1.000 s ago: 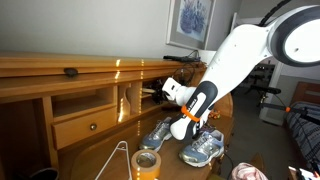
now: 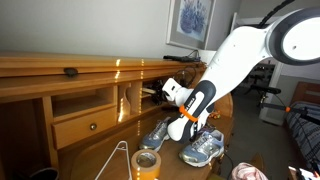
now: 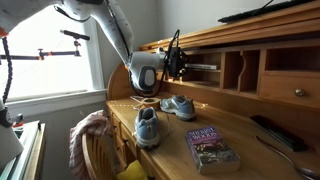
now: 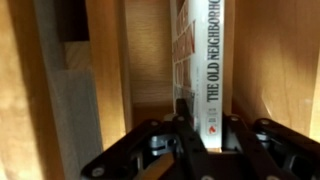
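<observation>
In the wrist view, a book (image 4: 210,70) with a white spine lettered "THE OLD NEIGHBORHOOD" stands upright in a wooden cubby. My gripper has its dark fingers at either side of the spine's lower end. Whether they press on it cannot be made out. In exterior view 1 the gripper (image 2: 157,91) reaches into the desk's shelf compartments, its tips mostly hidden. From the other side, the gripper (image 3: 174,62) is seen at the same shelf, and the book there is too small or hidden to tell.
Wooden dividers (image 4: 108,70) stand close beside the fingers. Below the arm, two grey shoes, one nearer (image 2: 203,148) and one farther (image 2: 155,134), rest on the desktop. A tape roll (image 2: 147,163) and another book (image 3: 211,148) also lie there.
The arm has shifted only slightly over the last second. My gripper stays at the shelf, and the shoes and tape have not moved.
</observation>
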